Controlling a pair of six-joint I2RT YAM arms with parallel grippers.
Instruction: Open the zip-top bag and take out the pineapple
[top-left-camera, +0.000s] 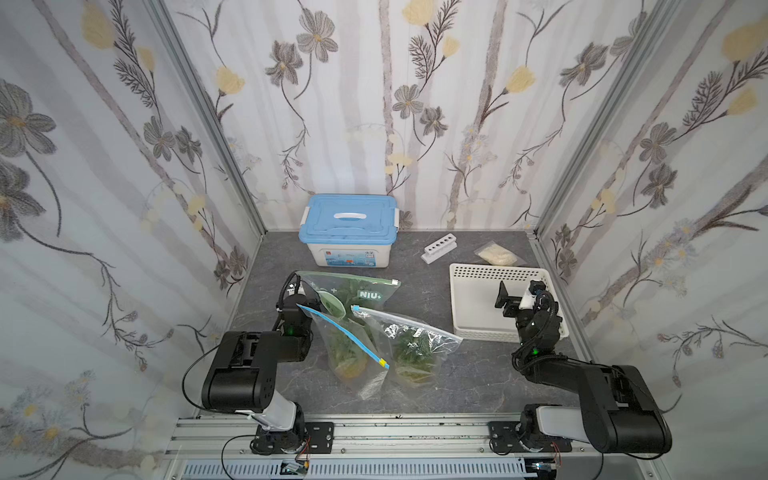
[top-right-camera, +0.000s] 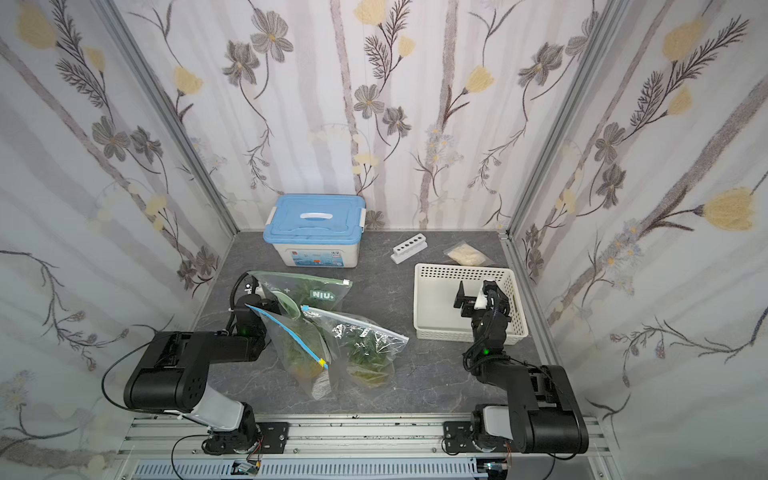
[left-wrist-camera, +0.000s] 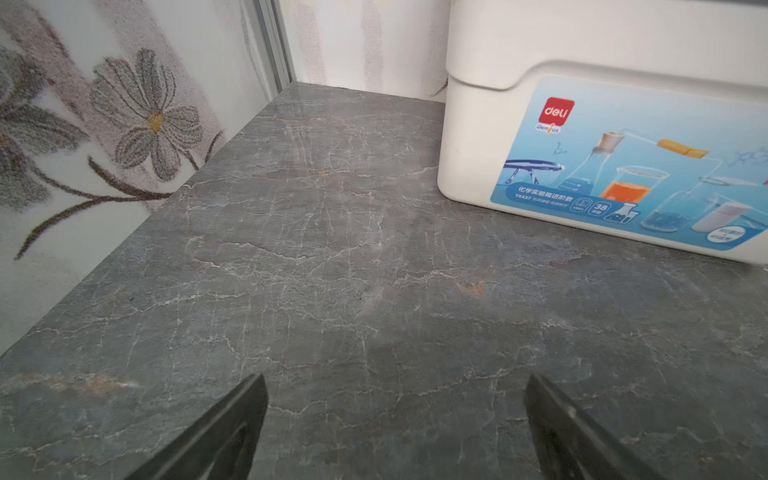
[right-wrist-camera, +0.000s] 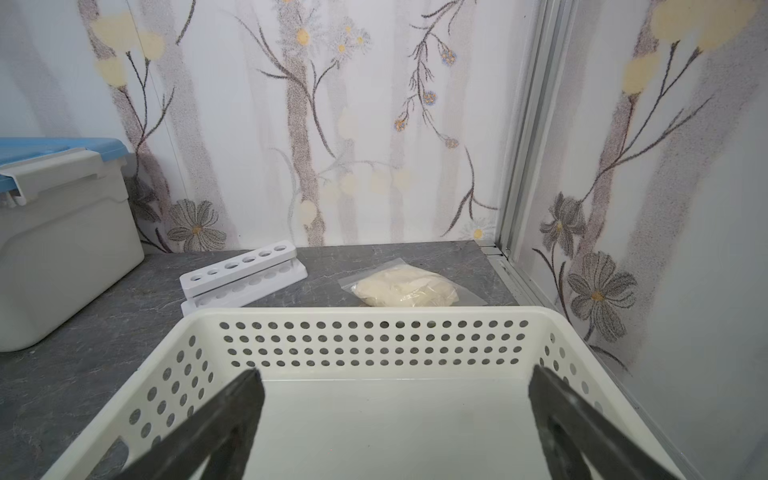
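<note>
Several clear zip top bags lie together at the left of the table. The blue-strip bag (top-left-camera: 344, 344) with a yellow slider is in front, something yellowish in its lower part. To its right is a white-strip bag (top-left-camera: 416, 352) with green leafy contents; behind them lies a green-tinted bag (top-left-camera: 360, 289) marked NIU. Whether any yellowish content is the pineapple, I cannot tell. Beside the bags' left edge is my left gripper, open over bare table, nothing between its fingers. My right gripper stands open and empty above the white basket (right-wrist-camera: 376, 316).
A blue-lidded box (top-left-camera: 349, 228) stands at the back left. Behind the basket are a white tube rack (right-wrist-camera: 240, 276) and a small bag of pale contents (right-wrist-camera: 406, 286). Bare table (top-left-camera: 428, 296) lies between the bags and the basket.
</note>
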